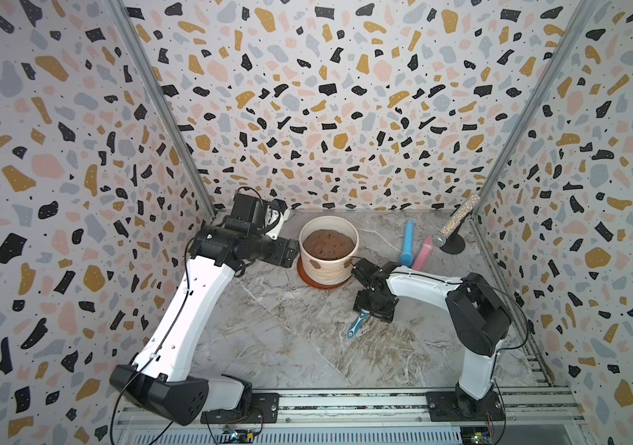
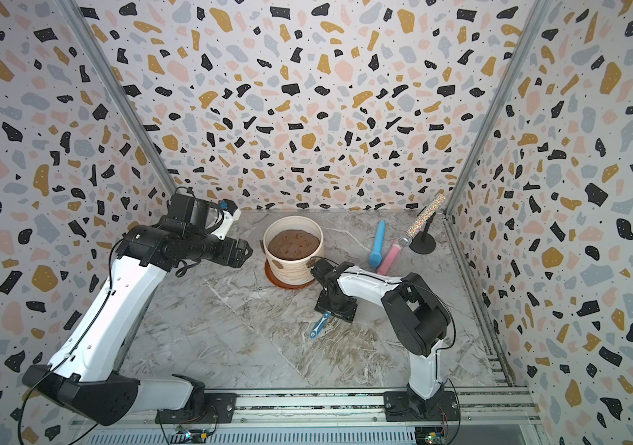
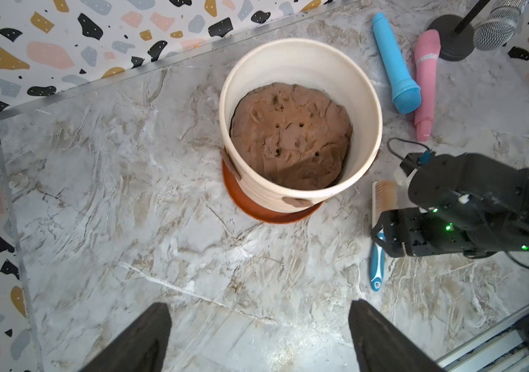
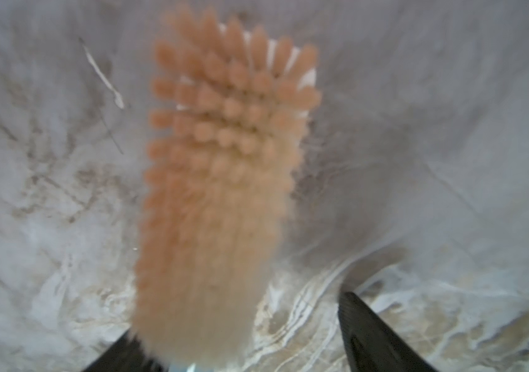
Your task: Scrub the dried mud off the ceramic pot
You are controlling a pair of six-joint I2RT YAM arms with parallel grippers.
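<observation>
The cream ceramic pot [image 3: 258, 186], filled with brown soil [image 3: 292, 133], stands on a terracotta saucer [image 3: 258, 214]. Dark mud patches [image 3: 296, 202] show on its outer wall. In front of it to the right lies a brush with a blue handle [image 3: 376, 266] and tan bristles [image 4: 208, 217] facing up. My right gripper [image 1: 376, 305] is low over the brush, its fingers [image 4: 376, 334] apart on either side of it; any contact is unclear. To the left of the pot, raised above the table, my left gripper [image 1: 284, 253] is open and empty.
Behind the right arm lie a blue microphone [image 1: 407, 243] and a pink one [image 1: 422, 253], beside a glittery microphone on a black stand [image 1: 452, 243]. The table's left and front middle [image 1: 272, 333] are clear.
</observation>
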